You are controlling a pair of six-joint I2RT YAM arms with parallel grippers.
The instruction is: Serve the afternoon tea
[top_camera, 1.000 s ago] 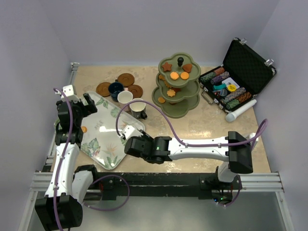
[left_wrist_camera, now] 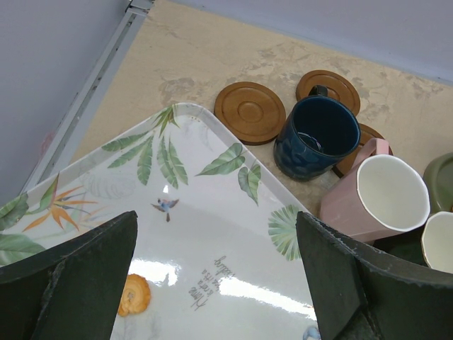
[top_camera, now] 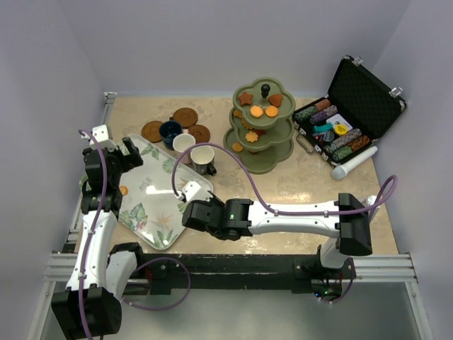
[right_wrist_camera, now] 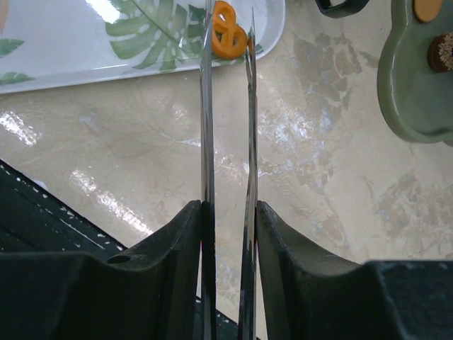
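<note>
A leaf-patterned white tray (top_camera: 152,184) holds an orange round cookie (left_wrist_camera: 134,295). An orange pretzel-shaped biscuit (right_wrist_camera: 226,32) lies at the tray's rim, right at the tips of the long thin metal tongs held in my right gripper, which are part open; whether they touch it is unclear. My left gripper is open above the tray's left part. A blue mug (left_wrist_camera: 315,138), a pink mug (left_wrist_camera: 371,205) and a white mug (top_camera: 203,156) stand behind the tray, among wooden coasters (left_wrist_camera: 250,112). The tiered green stand (top_camera: 255,161) holds several biscuits.
A poker-chip case (top_camera: 354,99) stands open at the right rear, a white microphone-like cylinder (top_camera: 354,163) beside it. Bare table lies right of the tray, in front of the stand. Walls close off the back and sides.
The right arm has shifted very slightly around the tray's right end. The left arm and the objects appear unmoved.
</note>
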